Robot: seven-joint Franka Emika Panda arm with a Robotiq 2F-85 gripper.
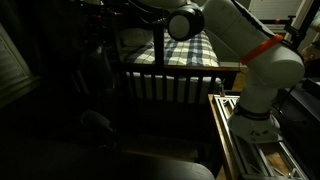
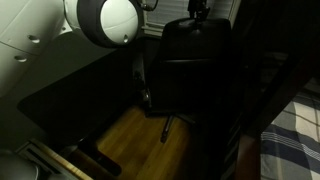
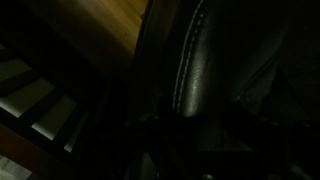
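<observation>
A black office chair with a leather backrest (image 2: 195, 42) stands on the wooden floor, its armrest (image 1: 98, 122) faint in the first exterior view. My gripper (image 2: 198, 10) is at the top of that backrest, with the arm reaching over from the left. In the wrist view, the stitched leather edge (image 3: 190, 60) runs down between the dark fingers. My gripper appears shut on the backrest, though deep shadow hides the exact contact.
A dark desk (image 1: 110, 165) fills the near side. Dark-slatted railing (image 1: 170, 87) and a bed with checked bedding (image 1: 185, 48) lie behind. Bare wooden floor (image 2: 135, 140) shows beside the chair base. Window blinds (image 1: 12, 70) are at the left.
</observation>
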